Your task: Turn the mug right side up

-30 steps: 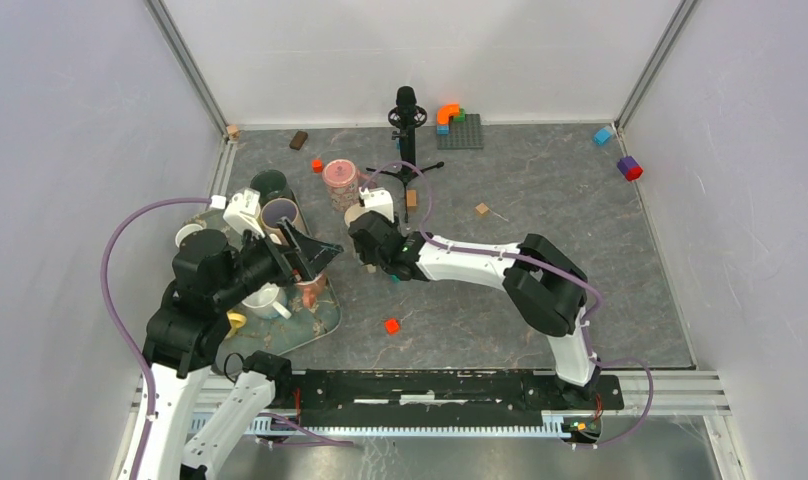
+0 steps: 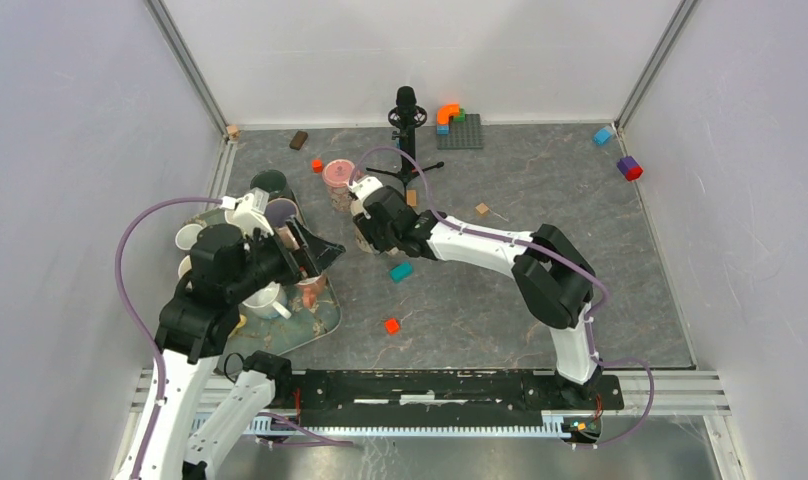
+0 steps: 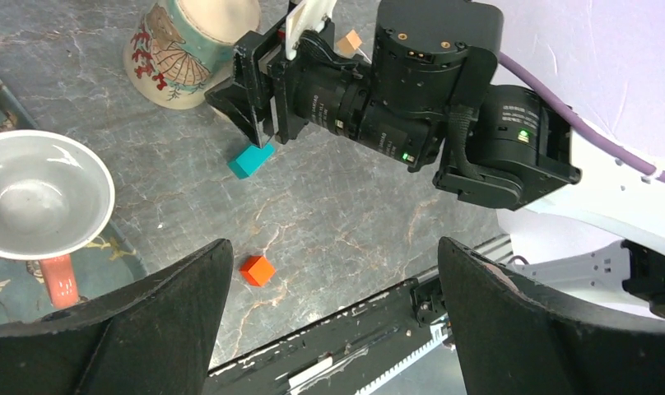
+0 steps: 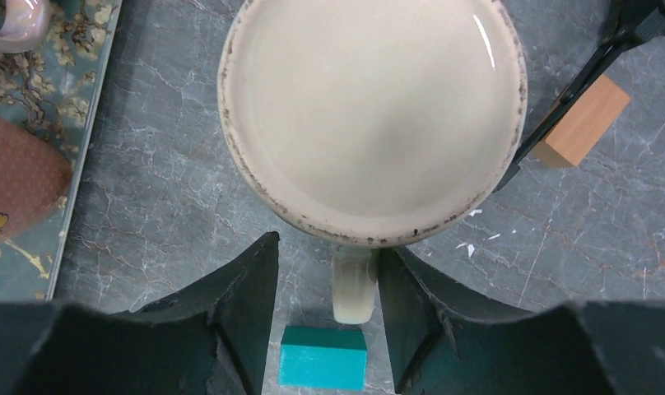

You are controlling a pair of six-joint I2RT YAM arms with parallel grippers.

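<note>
A mug with a fan and red flower pattern stands on the grey surface; in the right wrist view its pale round top (image 4: 370,99) fills the upper middle, with a short white handle (image 4: 354,292) below. My right gripper is part open at that handle, its right finger close against or just beside it, the left finger apart from it. In the top view the gripper largely hides the mug. My left gripper (image 2: 310,250) stands open above the tray, with nothing between its fingers.
A crowded tray (image 2: 315,330) of mugs lies at left. A teal block (image 4: 321,358), a red cube (image 2: 391,326), a wooden block (image 4: 584,119) and a black stand (image 2: 406,130) surround the mug. The right half of the surface is mostly clear.
My right gripper has moved up toward the back and slightly right, its wrist turning over the mug. The left arm has shifted very slightly.
</note>
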